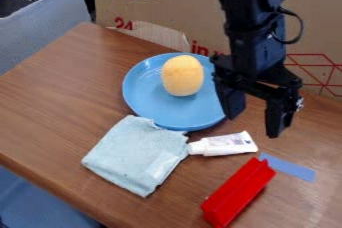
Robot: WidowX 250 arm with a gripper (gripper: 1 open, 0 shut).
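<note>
My black gripper [254,113] hangs open over the right part of the blue plate and the table behind the white tube [222,144], with nothing visible between its fingers. A yellow rounded object [182,75] rests on the blue plate [150,102]. A folded pale blue cloth [134,155] lies left of the tube. A red rectangular object [238,192] lies at the front right, beside a strip of blue tape [289,168].
A cardboard box [160,2] stands along the back. The left part of the wooden table [54,102] is clear. A grey padded edge [34,32] borders it at the left.
</note>
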